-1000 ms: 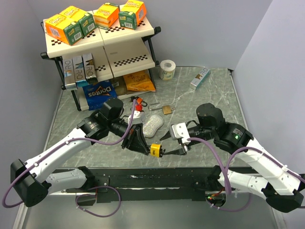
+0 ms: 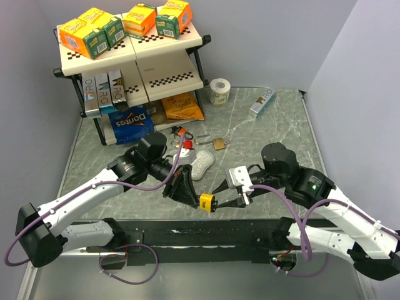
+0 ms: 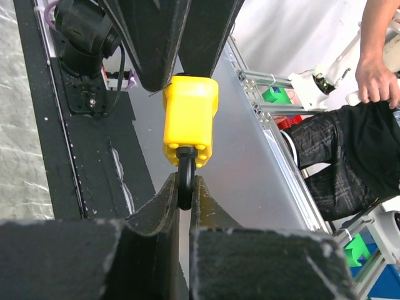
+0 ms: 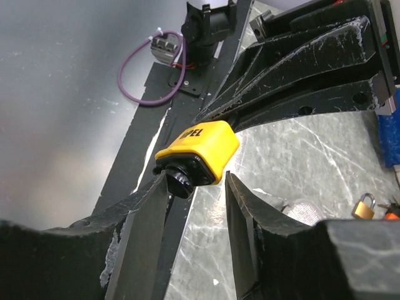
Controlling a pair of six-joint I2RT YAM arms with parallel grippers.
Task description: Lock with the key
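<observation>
A yellow key-like piece (image 2: 206, 202) with a black shank is held between the two arms over the front edge of the worktop. In the left wrist view, my left gripper is shut on the black shank of the yellow piece (image 3: 189, 112). In the right wrist view, the yellow piece (image 4: 206, 147) has its black end at the tips of my right gripper; whether these fingers grip it is unclear. A brass padlock (image 2: 219, 144) lies on the worktop behind, also visible in the right wrist view (image 4: 364, 210).
A shelf (image 2: 169, 80) with boxes and snack bags stands at the back left. A sponge (image 2: 202, 164), red-handled items (image 2: 186, 142), a paper roll (image 2: 219, 92) and a box (image 2: 262, 102) rest on the grey worktop (image 2: 109, 194). The right side is fairly clear.
Both arms have shifted slightly, the yellow piece moving a little toward the front and right with my left gripper; my right gripper is also slightly lower in the top view.
</observation>
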